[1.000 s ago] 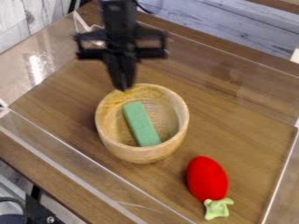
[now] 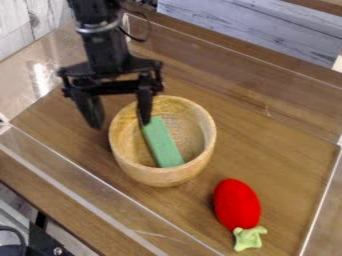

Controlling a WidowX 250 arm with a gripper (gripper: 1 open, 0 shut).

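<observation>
My black gripper (image 2: 118, 109) hangs open above the left rim of a wooden bowl (image 2: 187, 168), its fingers slightly blurred. Inside the bowl lies a green block (image 2: 166, 145). To the lower right a red plush vegetable (image 2: 237, 205) with a pale green top lies on the wooden surface.
The wooden tabletop (image 2: 254, 120) is clear behind and to the right of the bowl. A pale edge strip runs along the lower left, with a dark gap beyond it. Whitish planks stand at the back.
My gripper came down toward the bowl's left rim. The bowl, block and vegetable look unmoved.
</observation>
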